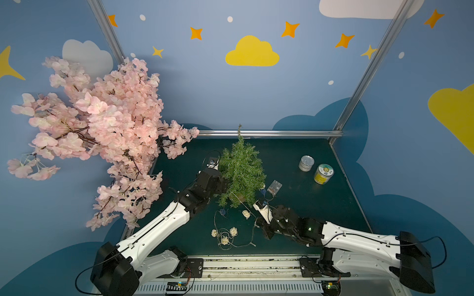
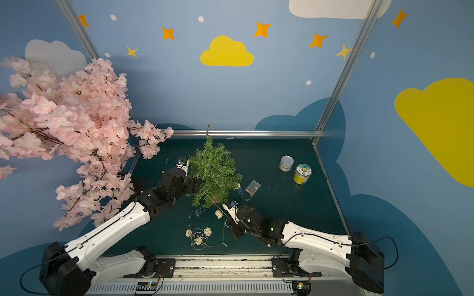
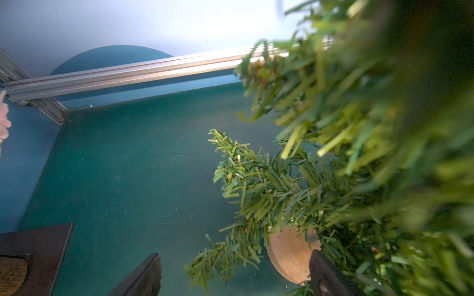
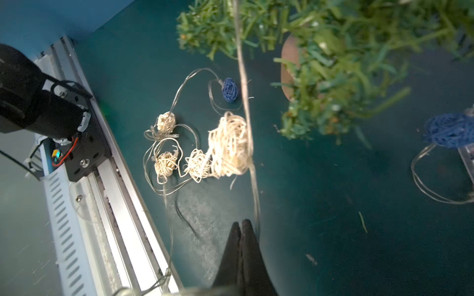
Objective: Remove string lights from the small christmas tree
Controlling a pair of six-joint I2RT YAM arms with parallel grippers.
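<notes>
The small green tree [image 1: 241, 170] stands mid-table on a wooden base [image 3: 286, 251]. My left gripper is open at the tree's left side, branches beside its fingers. My right gripper is shut in front of the tree; a string wire runs taut from the tree down to its fingertips. Cream rattan balls [image 4: 229, 145] and a blue ball [image 4: 229, 90] lie on loops of wire on the front table. Another blue ball [image 4: 449, 129] lies right of the tree by the clear battery box [image 2: 252, 187].
Pink blossom branches [image 1: 118, 118] crowd the left side. Two cans [image 1: 306, 162] [image 1: 324, 173] stand at the back right. The front metal rail [image 2: 222, 264] borders the table. The left rear of the table is mostly clear.
</notes>
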